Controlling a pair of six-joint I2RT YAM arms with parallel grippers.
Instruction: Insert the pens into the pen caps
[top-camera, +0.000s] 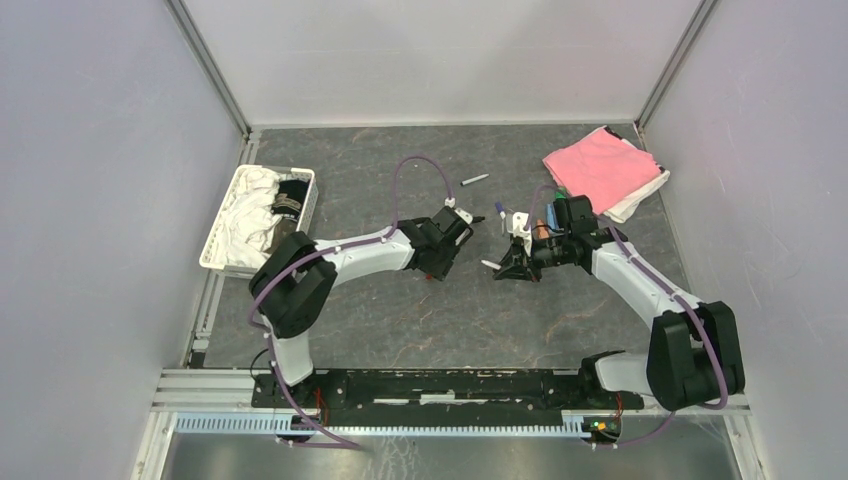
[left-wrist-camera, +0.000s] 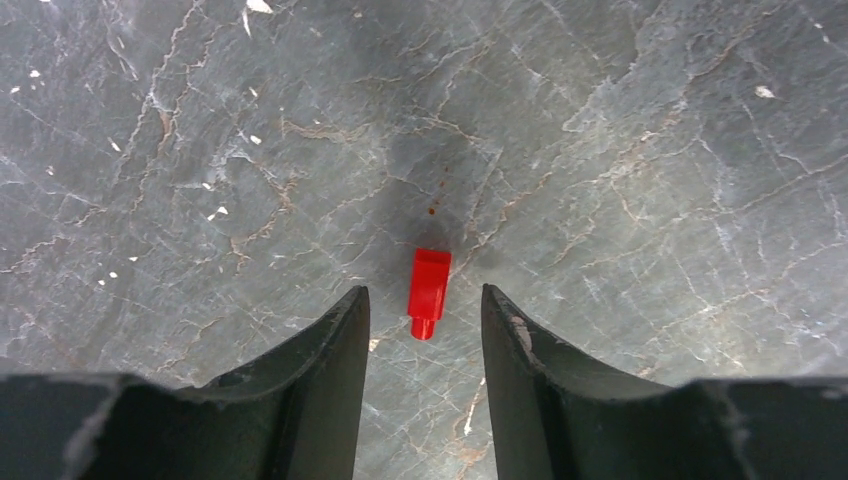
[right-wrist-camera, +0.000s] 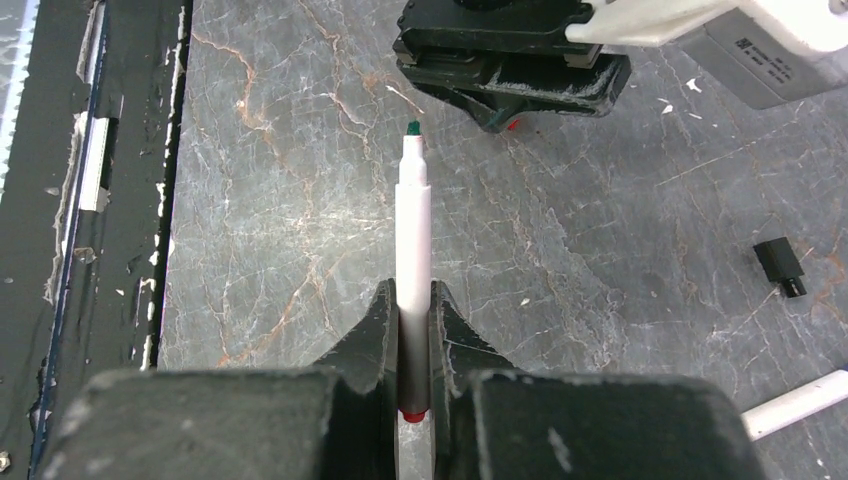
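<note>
My left gripper points down above a red cap (left-wrist-camera: 429, 285), its fingers part open around the near end of it in the view, apparently empty. In the right wrist view my right gripper is shut on a white pen (right-wrist-camera: 413, 230) with a green tip and red tail end. A black cap (right-wrist-camera: 778, 266) lies on the table, and another white pen (right-wrist-camera: 795, 403) lies at the lower right. A further pen (top-camera: 474, 179) lies toward the back in the top view.
A white basket (top-camera: 214, 238) with clothes stands at the left. Pink and white cloths (top-camera: 595, 170) lie at the back right, with more pens partly hidden by the right arm. The front middle of the table is clear.
</note>
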